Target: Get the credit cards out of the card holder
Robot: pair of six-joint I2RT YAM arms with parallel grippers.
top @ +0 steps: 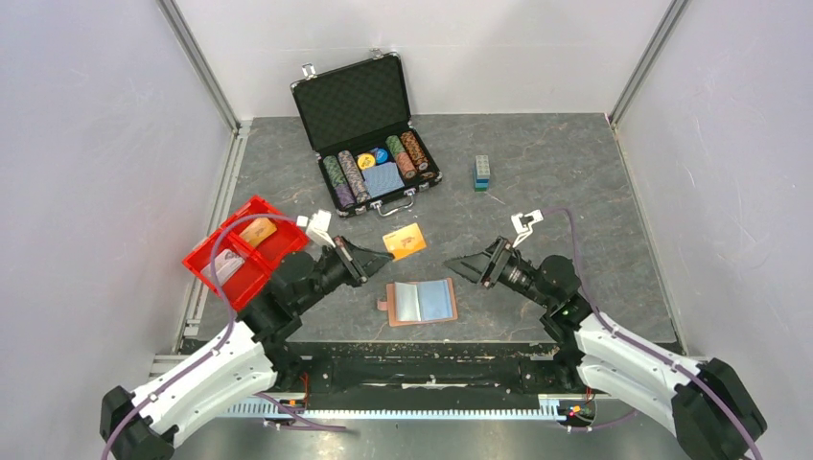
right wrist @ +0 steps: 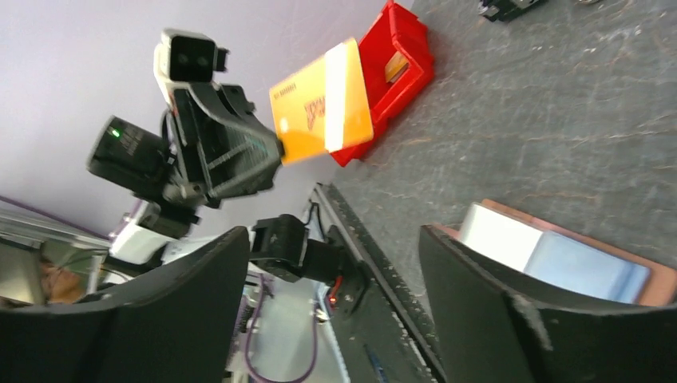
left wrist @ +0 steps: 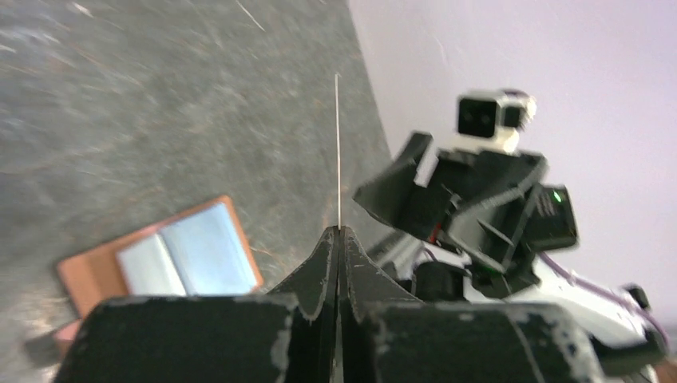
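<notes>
An orange card [top: 406, 240] is held at its edge by my left gripper [top: 384, 259], whose fingers are shut. In the right wrist view the card [right wrist: 311, 104] shows a white stripe; in the left wrist view it appears edge-on as a thin line rising from the fingertips [left wrist: 330, 247]. My right gripper [top: 455, 264], apart from the card, stands open with nothing between its fingers. The open brown card holder [top: 451, 311], with white and light-blue sleeves, lies on the grey table below both grippers.
A red divided tray [top: 206, 264] with cards sits at the left. An open black case of poker chips [top: 350, 105] stands at the back, and a small blue-grey stack [top: 481, 170] at the back right. The table's middle and right are mostly clear.
</notes>
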